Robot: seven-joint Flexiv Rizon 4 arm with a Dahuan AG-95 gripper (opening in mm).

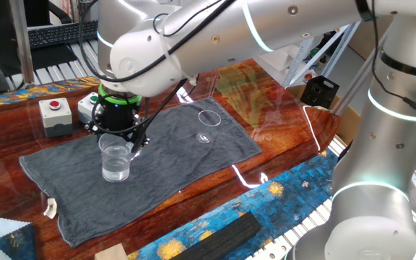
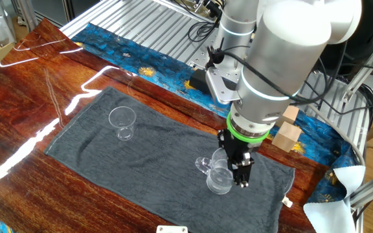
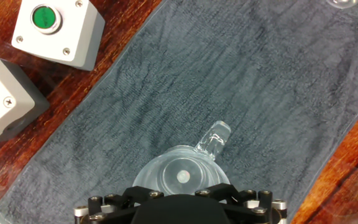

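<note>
A clear glass mug stands upright on the dark grey towel. In exterior view 2 the mug has its handle turned toward the left. My gripper points down at the mug's rim, from right above it. The wrist view shows the mug at the bottom centre, its handle pointing up and right. There the gripper appears open, its black fingers spread to either side of the near rim. The finger ends are partly hidden, and contact with the glass cannot be made out.
A clear stemmed glass stands at the towel's other end. Two grey button boxes sit beyond the towel. Wooden blocks and a black bar lie toward the robot's side. The towel between mug and glass is bare.
</note>
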